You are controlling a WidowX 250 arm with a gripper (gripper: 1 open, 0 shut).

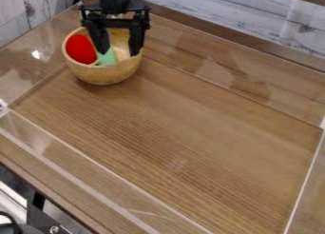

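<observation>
A round wooden bowl (pixel 109 74) sits at the upper left of the table. In it lie a red object (pixel 80 48) at the left and a light green object (pixel 105 57) beside it. My black gripper (pixel 114 43) reaches down over the bowl from the top, open, its fingers to either side above the bowl's contents. Whether it touches anything in the bowl I cannot tell.
The wooden table (pixel 191 143) is clear to the right and in front of the bowl. A pale wall stands at the back left, and a dark area lies past the table's lower left edge.
</observation>
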